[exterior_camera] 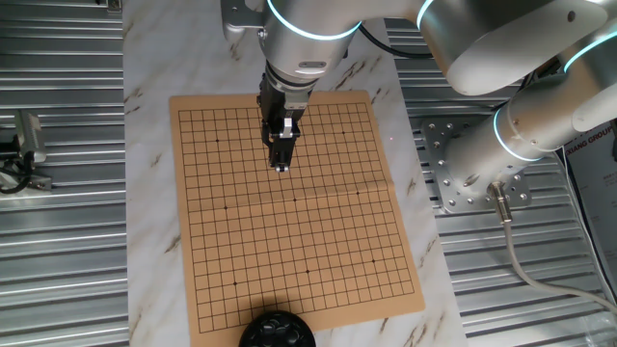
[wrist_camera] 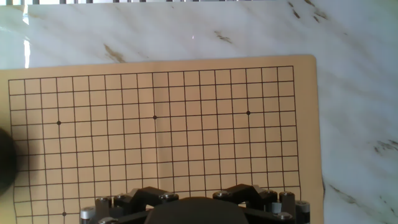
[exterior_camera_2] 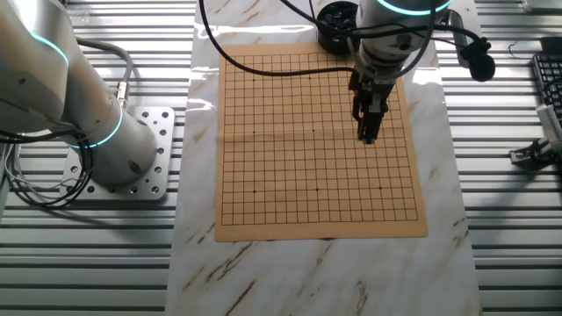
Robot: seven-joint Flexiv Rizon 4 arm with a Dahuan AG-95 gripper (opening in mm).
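A tan board [exterior_camera: 217, 260] with a black line grid and star dots lies flat on a marble-patterned sheet. No pieces show on its visible part. Over the board hangs my gripper [exterior_camera: 280, 167], pointing down, seen almost edge-on in exterior view 1. In exterior view 2 the gripper [exterior_camera_2: 367, 140] is above the board's right part. Only its dark linkages show along the bottom of the wrist view, so how far apart its fingers stand is unclear. Nothing is visible hanging from it. A round black bowl [exterior_camera: 278, 331] sits at one board edge; what is inside cannot be made out.
The marble-patterned sheet [exterior_camera_2: 263, 281] has bare margins around the board. Ribbed metal decking [exterior_camera: 58, 270] surrounds it. The arm's base [exterior_camera_2: 132, 158] stands to one side. A black cable [exterior_camera_2: 263, 72] loops from the arm above the board. A keyboard [exterior_camera_2: 549, 75] lies at the far right.
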